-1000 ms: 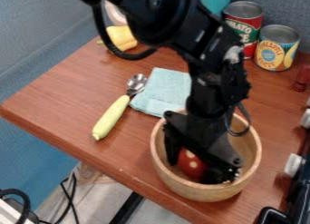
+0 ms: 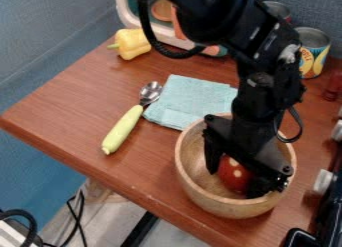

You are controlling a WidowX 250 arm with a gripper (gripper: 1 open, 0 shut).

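My black gripper (image 2: 243, 166) reaches down into a wooden bowl (image 2: 197, 181) on the right part of the table. A red round object, like a tomato or apple (image 2: 233, 175), sits low in the bowl between or behind the fingers. The fingers partly hide it, and I cannot tell whether they grip it.
A spoon with a pale handle (image 2: 123, 127) and a folded light-blue cloth (image 2: 191, 100) lie left of the bowl on the wooden table (image 2: 67, 116). A yellow pepper (image 2: 131, 43) is at the back left, cans (image 2: 313, 53) at the back right. A black appliance borders the right.
The arm has risen slightly and shifted a little right. The red object now shows further right in the bowl, and more of the back-left area is visible.
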